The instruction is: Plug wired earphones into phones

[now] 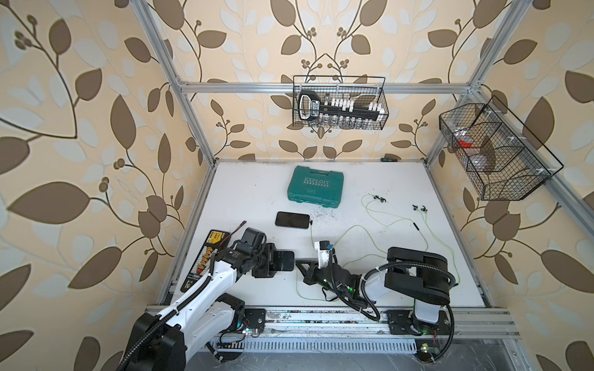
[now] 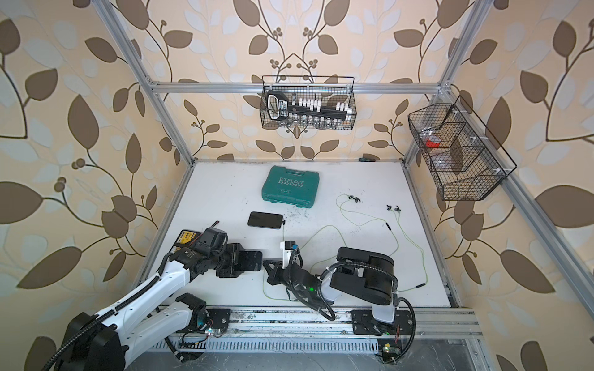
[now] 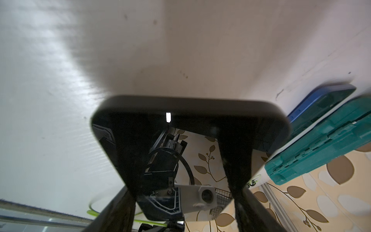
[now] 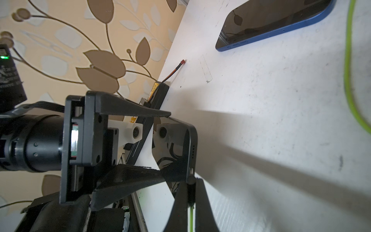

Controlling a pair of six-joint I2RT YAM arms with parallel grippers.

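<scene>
A dark phone [image 4: 189, 145] is clamped between the fingers of my left gripper [image 1: 273, 260], raised off the table with its port end facing right. My right gripper is shut on the black plug [image 4: 191, 195] of a green earphone cable [image 4: 191, 220], which trails down below the fingers. The plug's tip meets the phone's end edge at the port; how deep it sits cannot be told. In the left wrist view the held phone [image 3: 189, 105] fills the middle. A second, blue-edged phone [image 4: 278, 29] lies flat on the table, a black connector [image 1: 311, 222] at its right end.
Behind the lying phone sits a green case [image 1: 315, 186]. Green cables and earbuds [image 1: 378, 198] spread across the table's right side. A black tool tray [image 1: 206, 259] lies by the left edge. Wire baskets [image 1: 339, 104] hang on the frame.
</scene>
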